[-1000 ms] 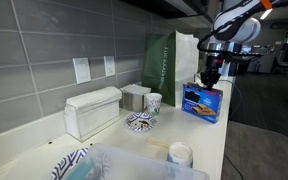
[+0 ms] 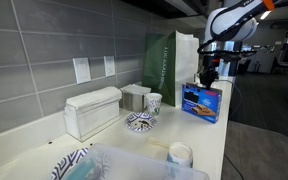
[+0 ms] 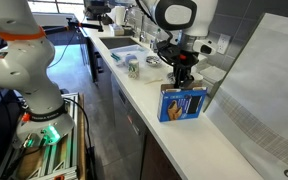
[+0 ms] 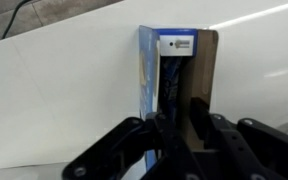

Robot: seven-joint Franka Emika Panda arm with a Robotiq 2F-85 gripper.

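A blue box stands upright with its top open near the far end of the counter. In the second exterior view the same box is below my gripper, whose fingers reach down to its open top. The wrist view looks down into the box, where a dark blue packet shows between the cardboard walls. My gripper is at the near part of this opening, its fingers shut. Dark fingers and shadow hide what lies between them.
On the counter stand a white canister, a patterned bowl and a clear plastic bin. A green bag stands behind, by the wall. Bare counter lies in front of the box.
My arm has shifted slightly above the box. The box stays in about the same spot, but its upper front looks darker now.
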